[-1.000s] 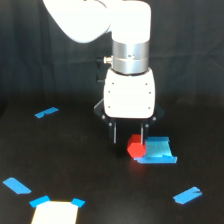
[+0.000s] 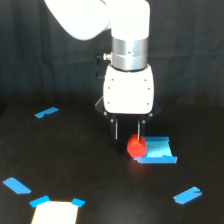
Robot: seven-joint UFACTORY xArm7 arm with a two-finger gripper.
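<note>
A small red object point(image 2: 136, 147) sits on the near left part of the blue square point(image 2: 160, 147) on the dark table. Just above it in the picture is my gripper point(image 2: 128, 132), pointing down from the white arm. Its two dark fingers stand apart, with no object visible gripped between them. The right finger overlaps the top of the red object in this view. I cannot tell whether they touch.
A pale, yellowish object point(image 2: 55, 212) with blue corner marks lies at the front left. Blue tape strips lie on the left point(image 2: 17, 186), at the back left and at the front right point(image 2: 187, 195). Most of the black table is clear.
My gripper is slightly higher in the picture than before, and more of the red object shows below its fingers. The blue square looks the same.
</note>
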